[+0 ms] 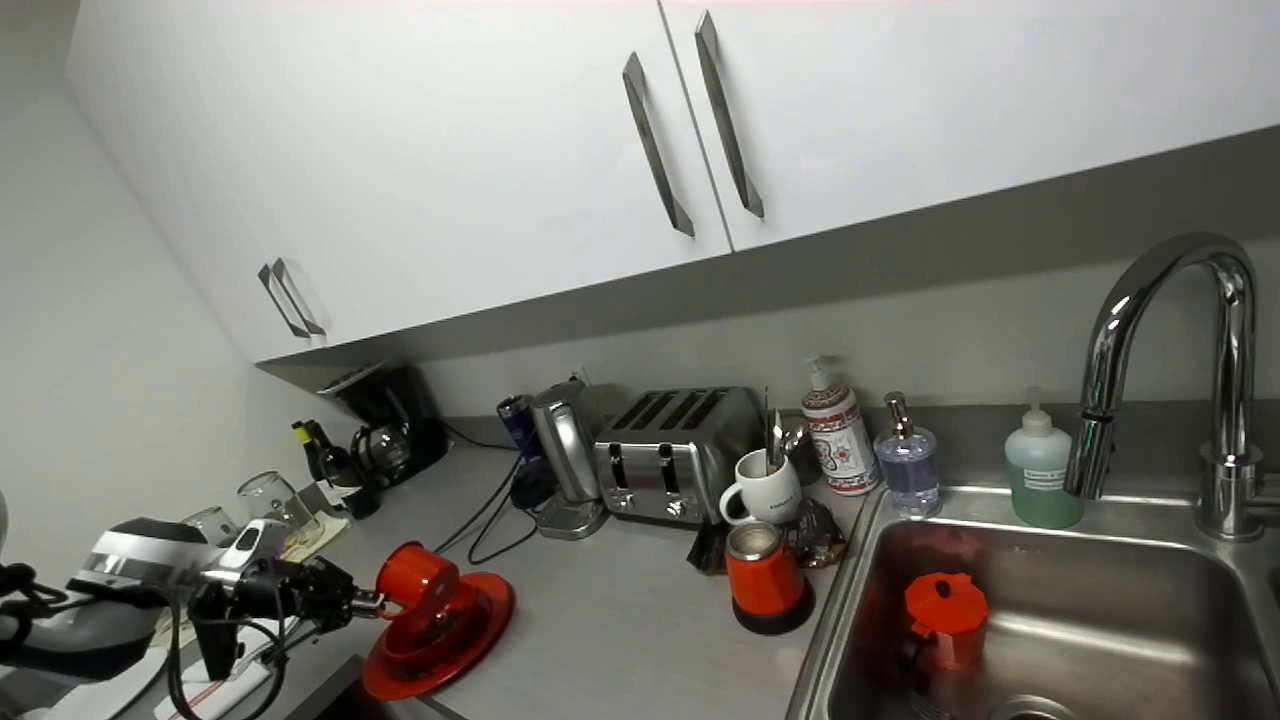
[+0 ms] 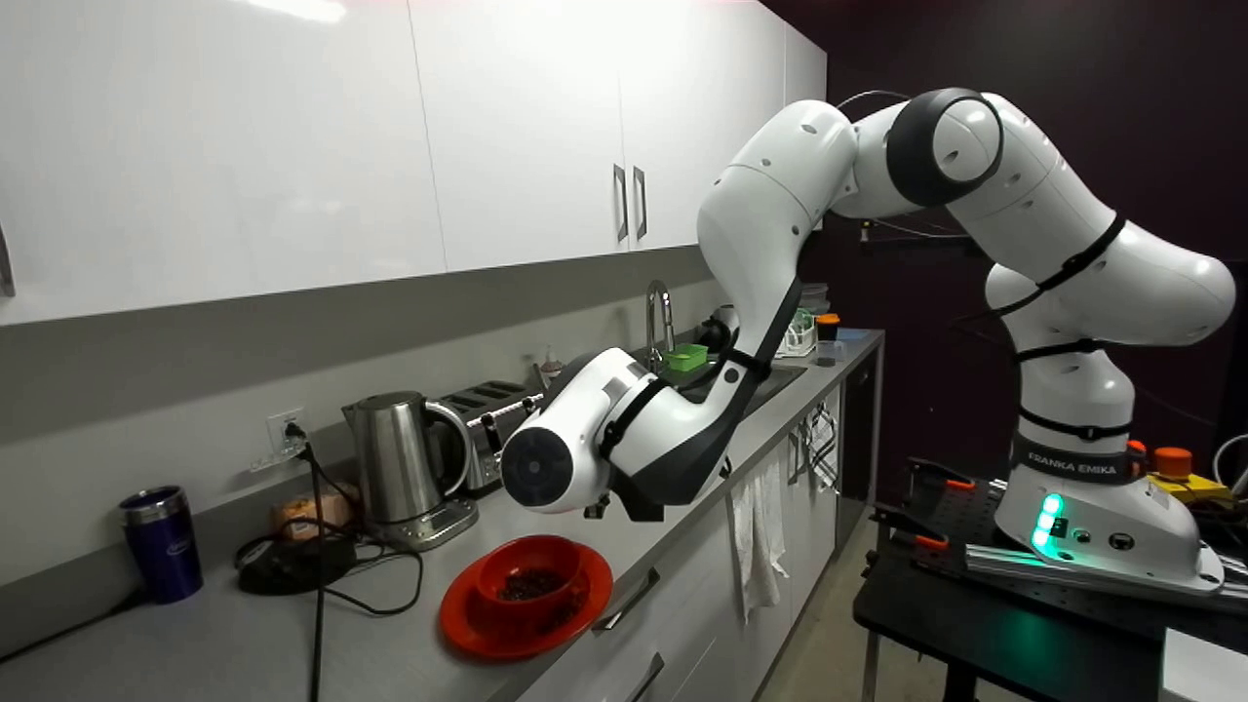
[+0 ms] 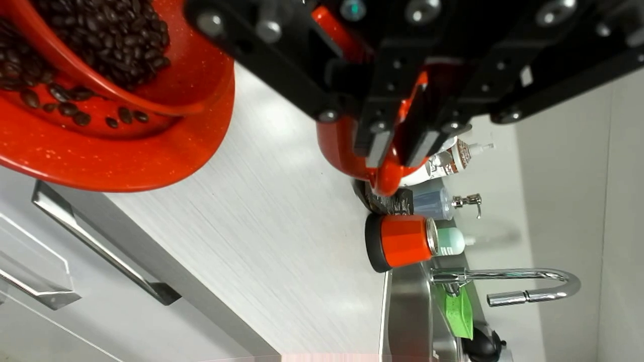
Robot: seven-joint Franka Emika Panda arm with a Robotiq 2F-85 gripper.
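A red mug [image 1: 415, 578] is tilted above the red bowl [image 1: 414, 640] that sits on a red plate [image 1: 501, 608]. In the wrist view my gripper is shut on the handle of this mug [image 3: 344, 145], whose body is partly hidden behind the fingers [image 3: 379, 149]. Dark coffee beans lie in the bowl [image 2: 559, 557], and some rest outside it on the plate [image 2: 458, 620]. The inside of the mug cannot be seen. Exterior view 2 has the arm covering most of the gripper.
Along the wall stand a kettle [image 1: 569, 444], a toaster [image 1: 686, 456] and a white mug [image 1: 764, 490]. An orange-red container [image 1: 764, 582] stands near the sink [image 1: 1080, 642], which holds a red pot [image 1: 947, 618]. Open counter lies between plate and container. Cables trail behind the plate.
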